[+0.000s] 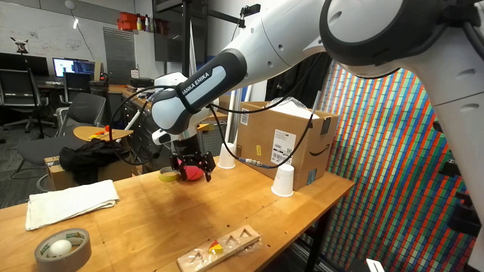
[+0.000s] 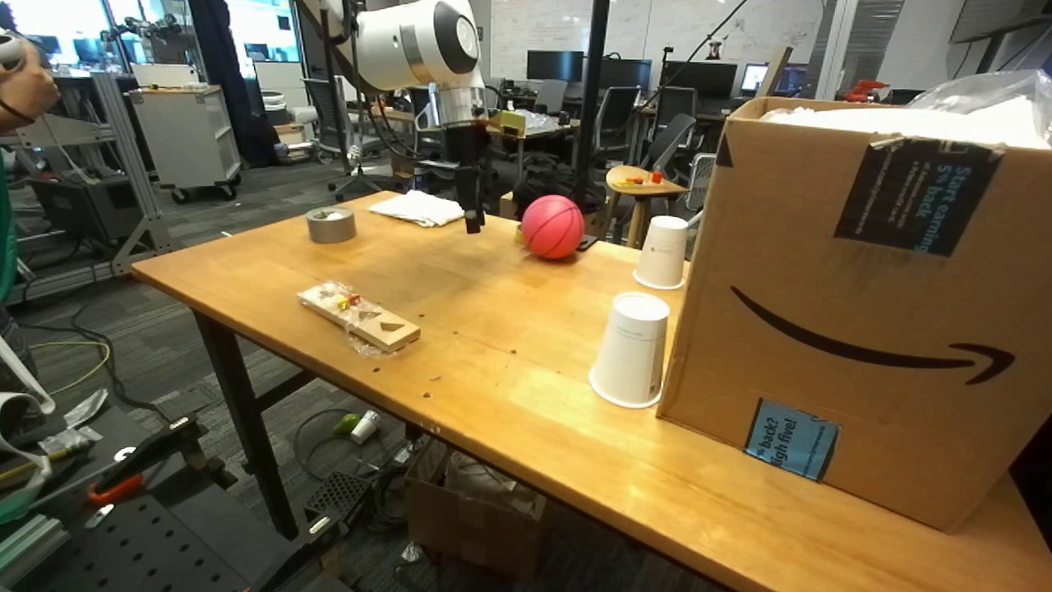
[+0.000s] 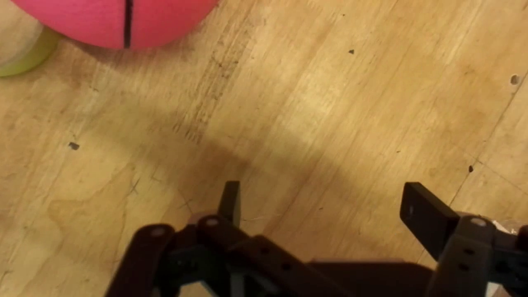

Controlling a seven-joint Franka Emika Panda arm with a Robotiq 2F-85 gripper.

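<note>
My gripper stands open above the bare tabletop, its two dark fingers wide apart with nothing between them. In the wrist view a pink ball with black lines shows at the upper left, beyond the fingertips. From the first exterior view the ball appears behind the fingers. The second exterior view shows it apart from the gripper, resting on the table to the right. A yellow-green tape roll lies beside the ball.
Two upturned white cups stand near a large cardboard box. Along the front lies a wooden shape board. A grey tape roll encircles a white round object; behind is a folded white cloth. The table's middle is clear.
</note>
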